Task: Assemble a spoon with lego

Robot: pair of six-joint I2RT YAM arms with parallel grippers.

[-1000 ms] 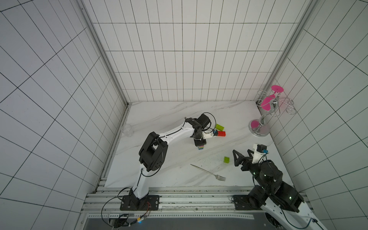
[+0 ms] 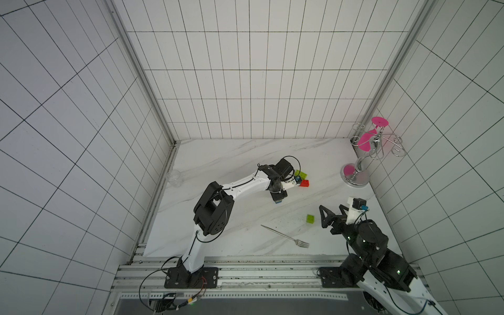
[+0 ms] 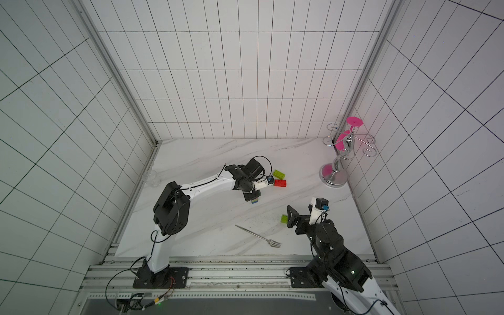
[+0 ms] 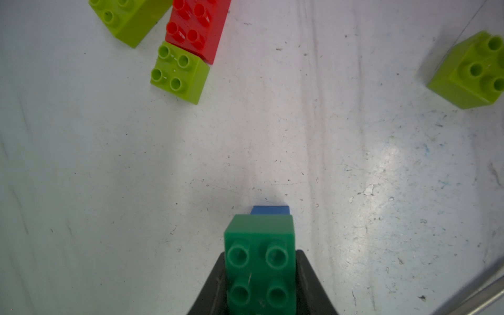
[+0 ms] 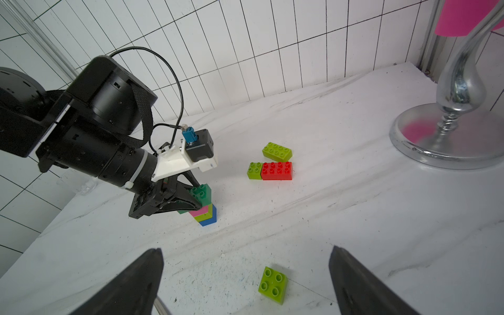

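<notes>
My left gripper is shut on a green brick [image 4: 259,236], the top of a stack with pink, lime and blue [image 5: 208,220] layers, standing on the table [image 3: 189,220] near the centre. A red brick [image 5: 278,171] lies end to end with a small lime brick [image 4: 179,72], with a longer lime brick [image 5: 277,151] behind. Another small lime brick [image 5: 272,285] lies alone nearer the front. My right gripper [image 2: 330,216] is open at the front right, nothing between its fingers.
A fork [image 2: 286,236] lies near the front edge. A chrome stand [image 3: 333,176] with pink parts stands at the back right. A clear object [image 2: 174,177] is at the far left. The back middle of the table is clear.
My left gripper and arm have shifted slightly right and toward the front. The right arm has barely moved.
</notes>
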